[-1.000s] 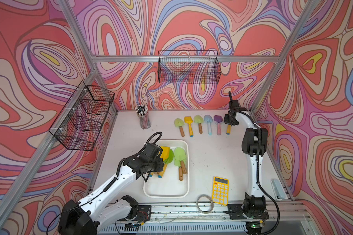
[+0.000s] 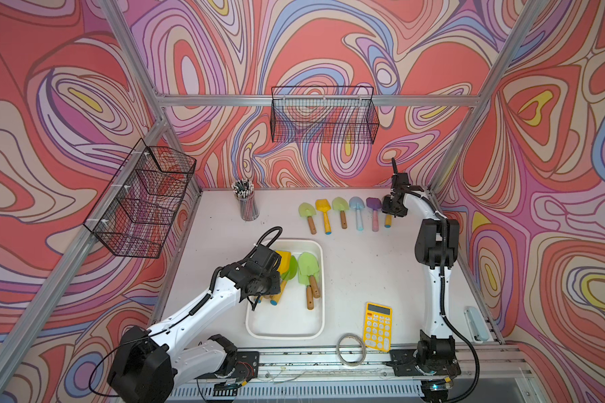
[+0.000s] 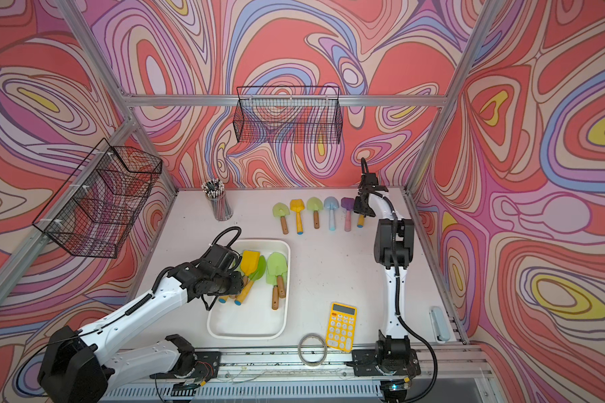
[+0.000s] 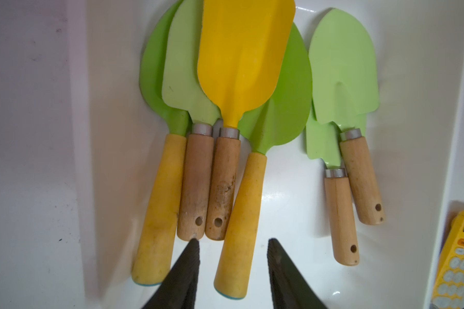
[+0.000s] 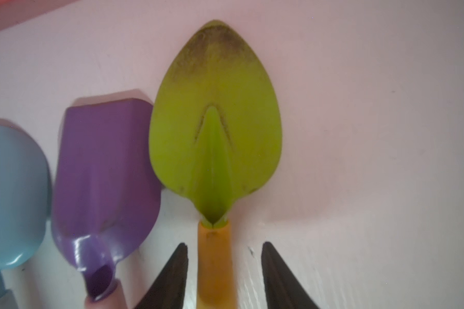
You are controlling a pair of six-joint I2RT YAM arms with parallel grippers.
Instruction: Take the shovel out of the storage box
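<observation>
The white storage box point(image 2: 285, 325) holds several shovels: a yellow one point(image 4: 242, 56), green ones point(image 4: 344, 61) with wooden or yellow handles. My left gripper hangs open above them, over the handles. At the back right, my right gripper is open around the yellow handle of a green shovel point(image 5: 214, 144), which lies on the table at the end of a row beside a purple one point(image 5: 103, 175); whether the fingers touch it I cannot tell.
A calculator point(image 2: 377, 326) and tape roll lie at the front. A pen holder point(image 2: 248, 205) stands at the back left. Wire baskets hang on the frame. The table's middle right is clear.
My right gripper and the shovel under it shifted slightly. The left arm has shifted slightly over the box.
</observation>
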